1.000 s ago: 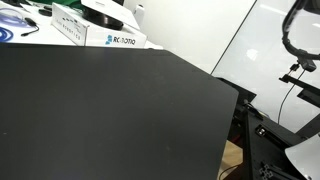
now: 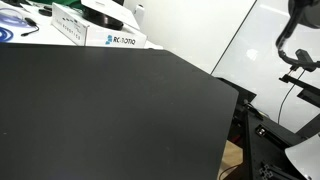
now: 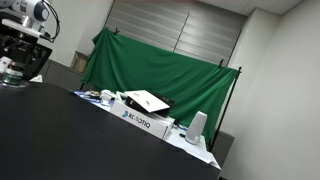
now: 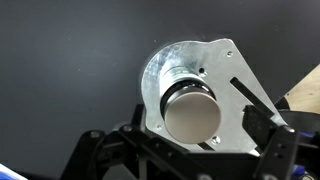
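Note:
In the wrist view, a bottle-like container with a round peach-coloured cap [image 4: 193,117] is seen from above. It is at a silver metal plate [image 4: 222,62] with holes and a slot. My gripper is open, one dark finger [image 4: 118,150] to the left of the cap and the other to its right, with visible gaps on both sides. Exterior view 2 shows the gripper [image 3: 22,52] at the far left edge, low over the table, with a clear container [image 3: 10,76] beneath it. Whether the fingers touch the container is unclear.
The dark tabletop [image 2: 110,110] is bare across its middle. A white Robotiq box [image 2: 95,30] stands at its back edge, with blue cables [image 2: 8,18] at the far left. A green curtain [image 3: 160,75] hangs behind.
In exterior view 1, the dark arm part at the upper right has shifted slightly left and down. The table and box look unchanged.

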